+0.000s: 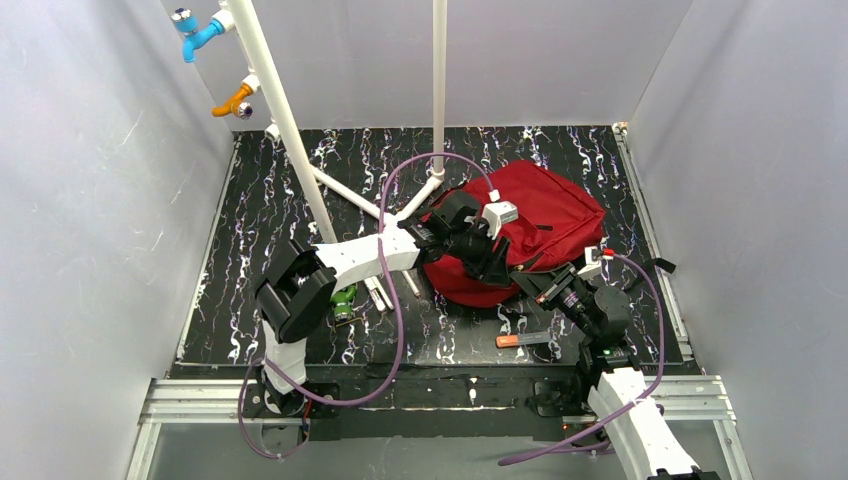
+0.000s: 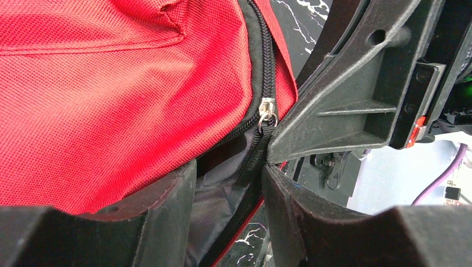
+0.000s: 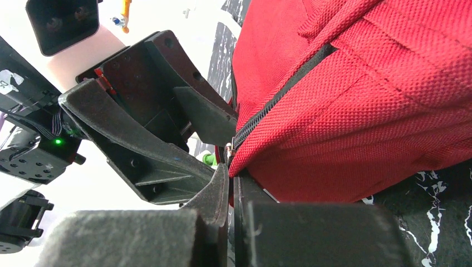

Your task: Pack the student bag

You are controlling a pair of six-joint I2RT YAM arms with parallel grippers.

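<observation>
The red bag [image 1: 540,200] lies at the right of the black work surface. At its zipper, the metal slider [image 2: 267,107] and black pull tab show in the left wrist view. My left gripper is open over the grey zipper edge, its fingers either side of the pull tab. My right gripper is shut on the bag's edge by the zipper, close beside the left gripper. What exactly lies between its fingertips is partly hidden.
White pipes [image 1: 330,182] with blue and orange taps stand at the left and back. A green object [image 1: 343,305] lies under the left arm, and an orange-handled tool [image 1: 520,340] lies at the front. Walls border three sides.
</observation>
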